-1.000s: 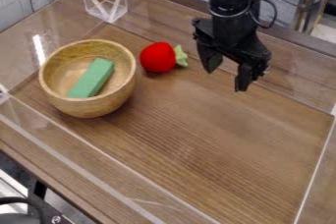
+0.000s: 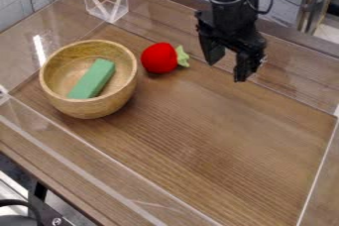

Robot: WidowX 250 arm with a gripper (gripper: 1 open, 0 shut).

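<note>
The black gripper [image 2: 228, 50] hangs over the upper middle of the wooden table, its fingers pointing down; whether it is open or shut is hard to tell. To its left lies a red round object [image 2: 159, 58] with a small pale green part at its right side. At the left, a light wooden bowl [image 2: 118, 101] holds a green oblong block [image 2: 90, 79].
A clear angular object [image 2: 106, 2] stands at the back left. The middle, front and right of the table [image 2: 212, 161] are bare. Black cables show at the bottom left corner.
The gripper has shifted slightly and turned a little. The red object and the bowl with the green block have not visibly moved.
</note>
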